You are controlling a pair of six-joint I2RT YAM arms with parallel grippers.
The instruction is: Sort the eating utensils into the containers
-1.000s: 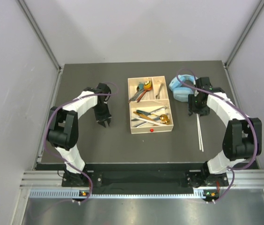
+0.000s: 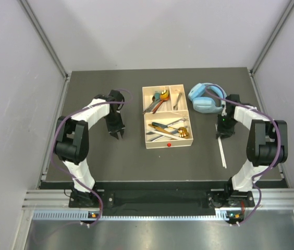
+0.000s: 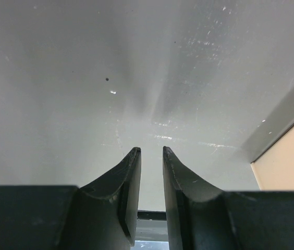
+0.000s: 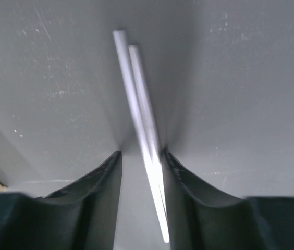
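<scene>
A pair of white chopsticks lies side by side on the grey table at the right, with my right gripper low over their far part. In the right wrist view the chopsticks run between its parted fingers, close beside the right fingertip; the image is blurred. The cream organiser in the middle holds spoons, other handled utensils and white pieces in its compartments. My left gripper stands open and empty over bare table left of the organiser, its fingers apart in the left wrist view.
Light blue headphones lie right of the organiser's back part, close to my right arm. The table is clear left of the organiser and along its front. Walls bound both sides and the back.
My right gripper has come toward the front and down over the chopsticks, away from the headphones. The left arm has barely moved.
</scene>
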